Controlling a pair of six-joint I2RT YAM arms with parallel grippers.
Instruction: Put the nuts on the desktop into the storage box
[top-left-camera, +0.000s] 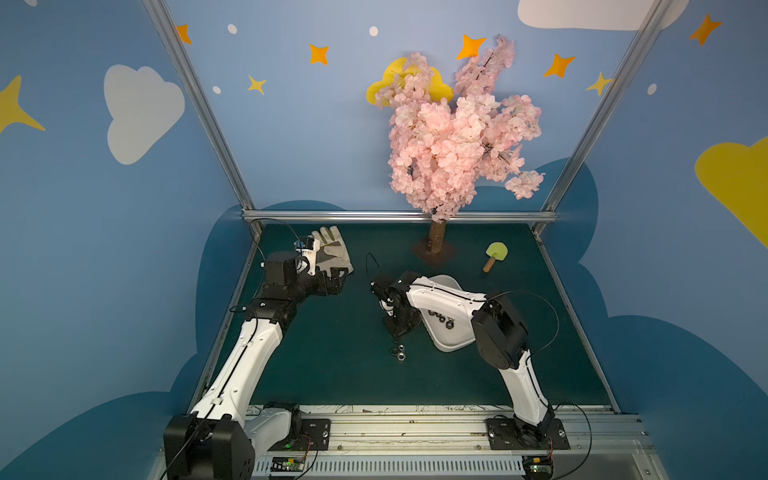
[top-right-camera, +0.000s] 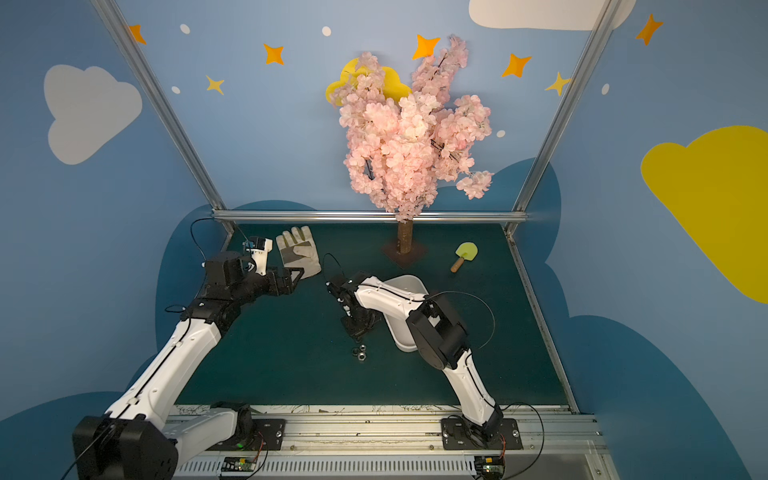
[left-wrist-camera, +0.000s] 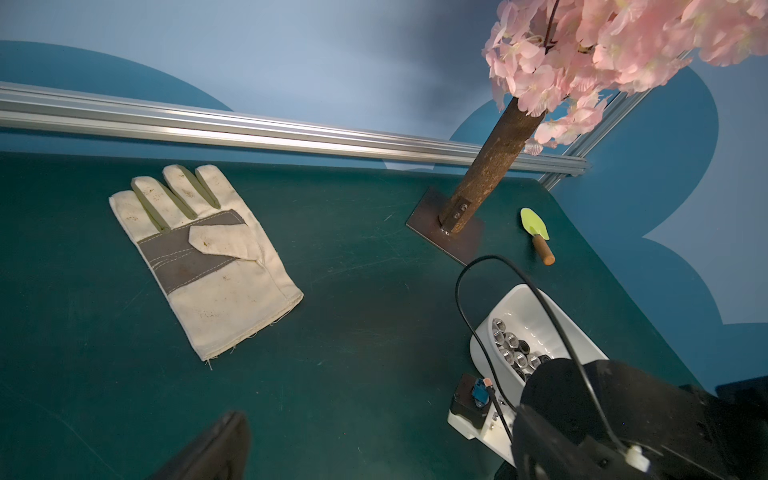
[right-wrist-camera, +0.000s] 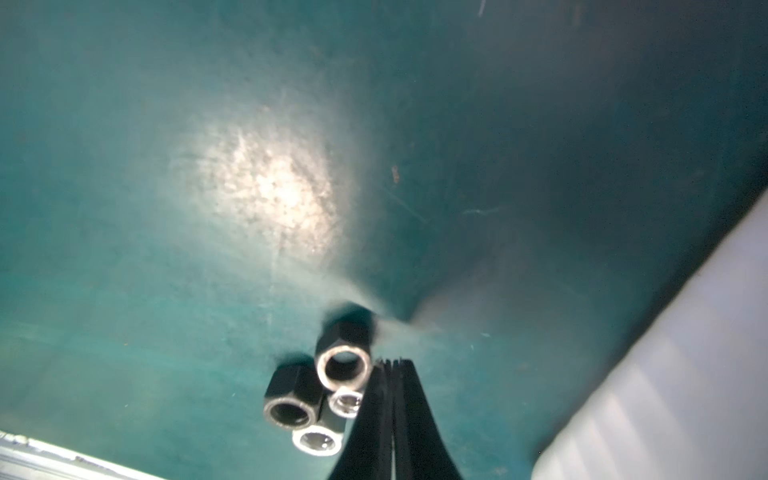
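Observation:
Several nuts stand in a tight cluster on the green desktop, among them a large dark nut (right-wrist-camera: 293, 396) and another dark nut (right-wrist-camera: 344, 360) in the right wrist view. My right gripper is shut with its fingertips together and nothing between them; the cluster lies just left of them, outside the fingers. The white storage box (top-left-camera: 453, 339) holds several nuts (left-wrist-camera: 512, 344) and is partly covered by the right arm. Over the left side of the desk, my left gripper (top-left-camera: 342, 280) is open and empty, its fingers (left-wrist-camera: 216, 448) wide apart in its wrist view.
A work glove (left-wrist-camera: 216, 272) lies near the left gripper. At the back stand the blossom tree's base (left-wrist-camera: 436, 220) and a small green trowel (top-left-camera: 496, 251). Bare desk surrounds the nuts on the left and in front.

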